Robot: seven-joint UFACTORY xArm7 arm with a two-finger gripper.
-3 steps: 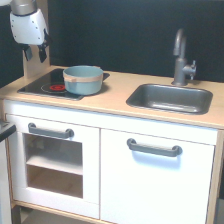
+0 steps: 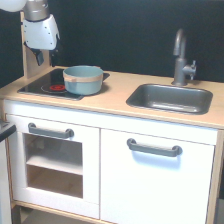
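Observation:
A blue-grey pot (image 2: 84, 82) stands upright at the right side of the black stovetop (image 2: 42, 90) on the wooden counter. To the pot's left, one burner (image 2: 55, 86) shows red. My gripper (image 2: 46, 56), dark at the tip below the white arm, hangs above the back left of the stovetop, up and left of the pot and apart from it. Its fingers are too small and dark to tell how they stand.
Right of the pot, a metal sink (image 2: 168, 99) is set in the counter under a tall grey faucet (image 2: 180, 60). Bare counter (image 2: 118, 88) lies between pot and sink. White cabinet doors (image 2: 155, 180) with dark handles face the front.
The arm has moved right and a little down, bringing the gripper nearer the pot. The pot has not visibly moved.

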